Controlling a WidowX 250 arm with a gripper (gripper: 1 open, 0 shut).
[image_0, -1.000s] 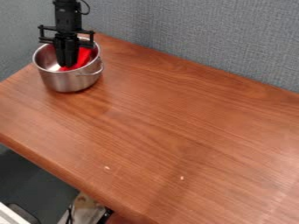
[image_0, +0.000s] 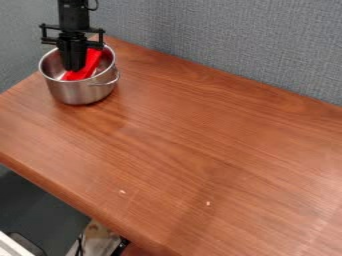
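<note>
A steel pot (image_0: 83, 90) with a handle stands at the back left of the wooden table. Inside it is a red object (image_0: 90, 62), partly hidden by my black gripper (image_0: 72, 64), whose fingers reach down into the pot. Whether the fingers are closed on the red object cannot be made out.
The wooden table (image_0: 214, 150) is otherwise bare across its middle and right. A grey padded wall borders it at the back. Cables and small items lie below the table's near left edge.
My gripper has shifted slightly to the left over the pot, and more of the red object shows to its right.
</note>
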